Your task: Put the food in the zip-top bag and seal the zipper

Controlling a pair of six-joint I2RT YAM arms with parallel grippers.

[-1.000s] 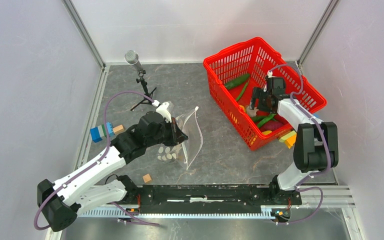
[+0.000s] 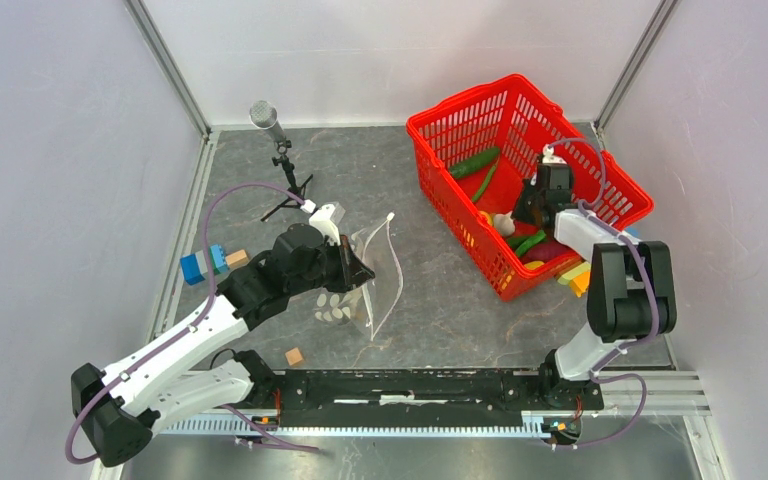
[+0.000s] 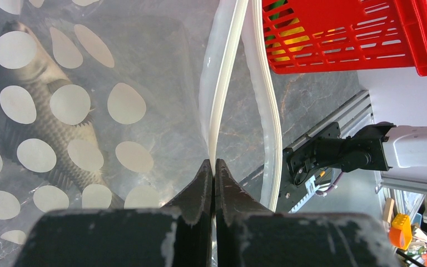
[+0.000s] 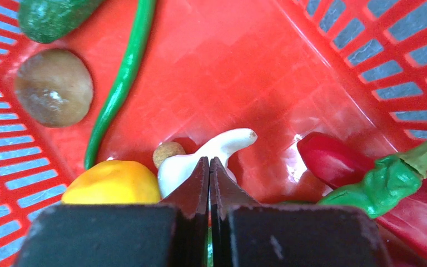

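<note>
My left gripper is shut on one edge of the clear zip top bag [image 3: 161, 83], whose mouth gapes between two pale zipper strips. Through the plastic with its white spots a fish [image 3: 61, 105] shows. Inside the red basket [image 2: 460, 232], my right gripper is shut with nothing visible between its fingers. Just beyond its tips lies a white garlic bulb [image 4: 200, 157], stem pointing right. Near it are a yellow food piece [image 4: 114, 183], a long green pepper [image 4: 123, 72], a brown mushroom cap [image 4: 54, 88] and a green pepper lying across a red one [image 4: 333, 156].
A microphone on a tripod [image 2: 285, 165] stands at the back left. Coloured blocks [image 2: 200, 264] lie by the left wall, and a small wooden block [image 2: 294, 356] near the front. Bare grey table separates bag and basket.
Inside the basket, my right gripper has shifted slightly and gone from open to shut, with the garlic still lying there. Its fingers came together just short of the garlic bulb and missed it. The left arm and the bag have hardly moved.
</note>
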